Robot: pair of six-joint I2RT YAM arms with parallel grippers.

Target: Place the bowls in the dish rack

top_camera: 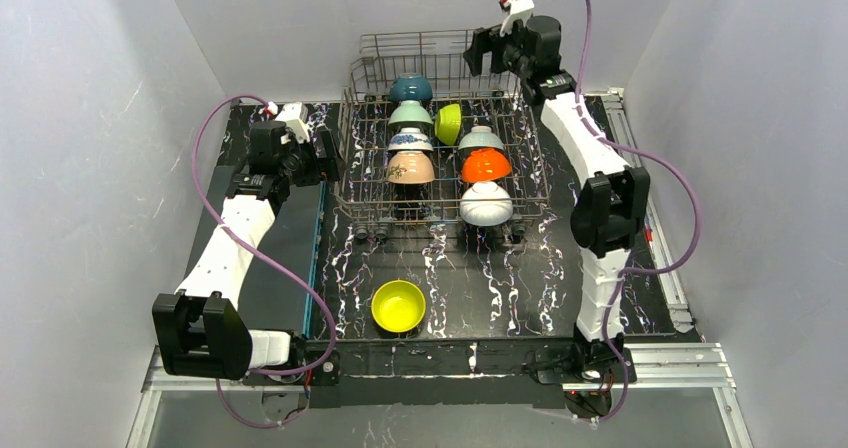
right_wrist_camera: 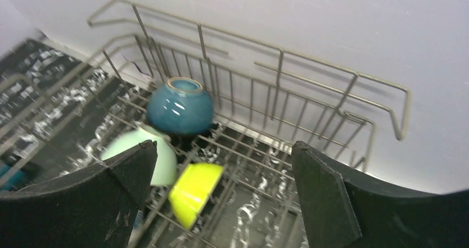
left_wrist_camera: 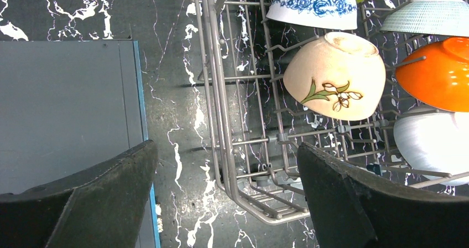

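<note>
The yellow-green bowl (top_camera: 448, 125) stands tipped on its side in the middle of the dish rack (top_camera: 345, 173), right of the pale green bowl (top_camera: 410, 115) and out of line with both bowl rows. The right wrist view shows the same yellow-green bowl (right_wrist_camera: 194, 191) below my open right gripper (top_camera: 480, 54), which is raised over the rack's back right corner, empty. My left gripper (top_camera: 332, 156) is open at the rack's left side, nothing between its fingers. Another yellow bowl (top_camera: 398, 306) sits upright on the counter in front of the rack.
In the left row are a dark blue bowl (top_camera: 411, 89), a blue-flowered bowl (top_camera: 409, 140) and a peach bowl (top_camera: 411, 168). Grey-green (top_camera: 481, 139), orange (top_camera: 486, 165) and white (top_camera: 486, 205) bowls form the right row. A grey panel (left_wrist_camera: 66, 115) lies left. The front counter is mostly clear.
</note>
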